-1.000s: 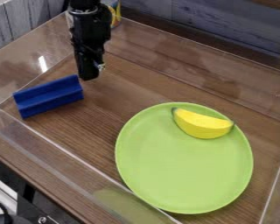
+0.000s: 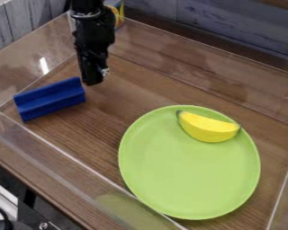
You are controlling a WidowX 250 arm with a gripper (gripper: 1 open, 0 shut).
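Observation:
The black robot gripper [image 2: 94,72] hangs over the wooden surface at the upper left, its tips low and close together, with nothing visible between them. Below and left of it lies a blue block [image 2: 49,99]. A yellow banana [image 2: 208,128] rests on the upper part of a large green plate [image 2: 183,175] at the lower right.
The wooden table [image 2: 183,72] is bare across its middle and back right. A plank wall [image 2: 219,22] runs along the back, and a small yellow object stands partly hidden behind the arm at the top. Clear edging runs along the left and right sides.
The gripper has shifted very slightly over the last second. The block, banana and plate have not moved.

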